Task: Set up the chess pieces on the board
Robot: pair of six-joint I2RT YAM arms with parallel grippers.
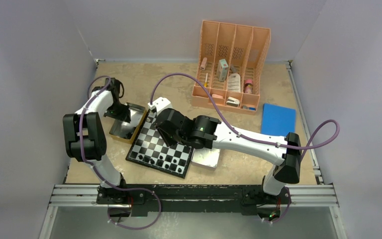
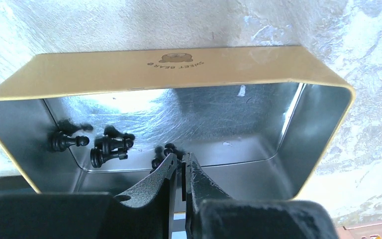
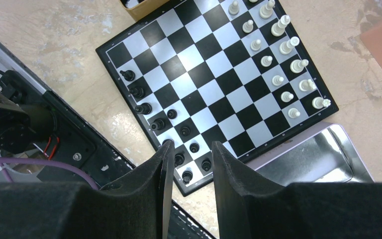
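Observation:
The chessboard (image 3: 199, 94) has white pieces (image 3: 288, 45) along one side and black pieces (image 3: 156, 124) along the other. The left wrist view shows black pieces (image 2: 107, 157) lying in a gold-rimmed metal tin (image 2: 229, 119). My left gripper is over the tin, fingertips close together, with dark pieces just beyond them; whether one is between them is unclear. My right gripper hangs above the board's black-piece side, its fingers apart, with nothing visibly held.
A pink divided organiser (image 1: 231, 50) stands at the back, a blue flat object (image 1: 278, 119) at the right. A metal box (image 3: 308, 164) sits beside the board. The table's front right is mostly clear.

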